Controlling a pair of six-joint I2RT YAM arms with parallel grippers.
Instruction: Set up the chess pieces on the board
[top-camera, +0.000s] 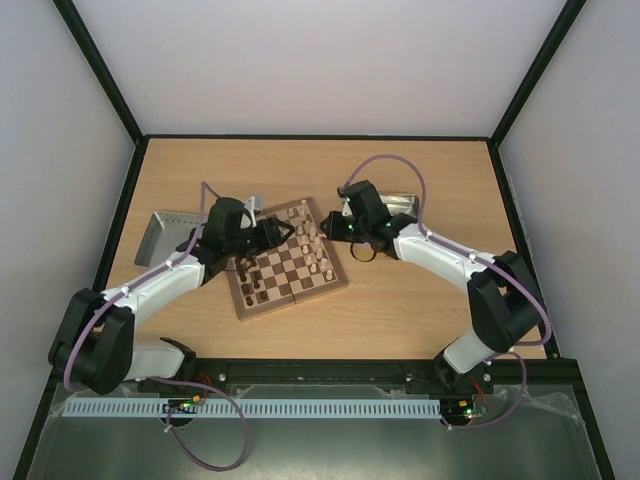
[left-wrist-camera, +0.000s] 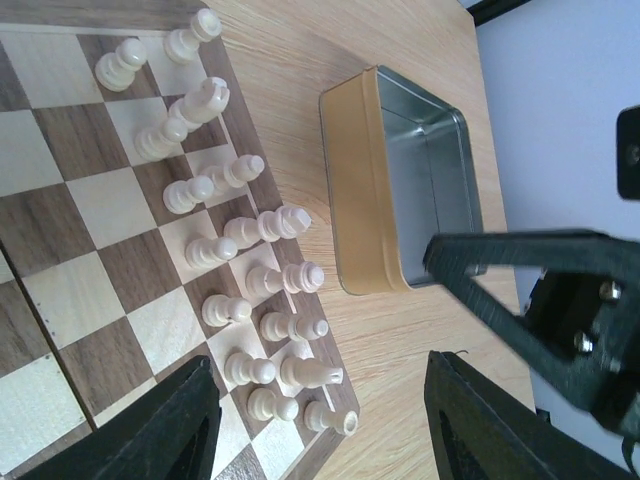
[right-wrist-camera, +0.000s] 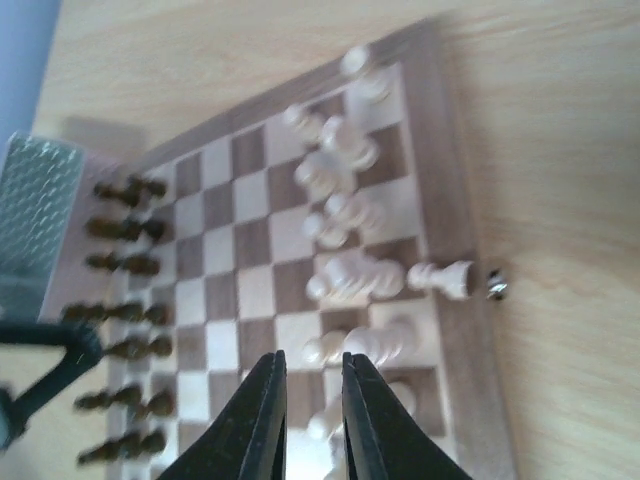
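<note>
The chessboard (top-camera: 288, 285) lies mid-table with dark pieces (right-wrist-camera: 128, 262) along its left side and white pieces (left-wrist-camera: 207, 251) along its right. One white piece (right-wrist-camera: 442, 280) lies tipped at the right border in the right wrist view, beside a small shiny object (right-wrist-camera: 497, 284). My left gripper (top-camera: 280, 231) hovers over the board's upper part; in its wrist view the fingers are spread, nothing seen between them. My right gripper (top-camera: 328, 227) hovers at the board's right edge, its fingertips close together in the blurred wrist view; whether anything is between them is unclear.
A metal tray (top-camera: 160, 240) lies left of the board, partly under the left arm. An open box (left-wrist-camera: 420, 180) stands right of the board, partly under the right arm. Bare wood shows behind and in front of the board.
</note>
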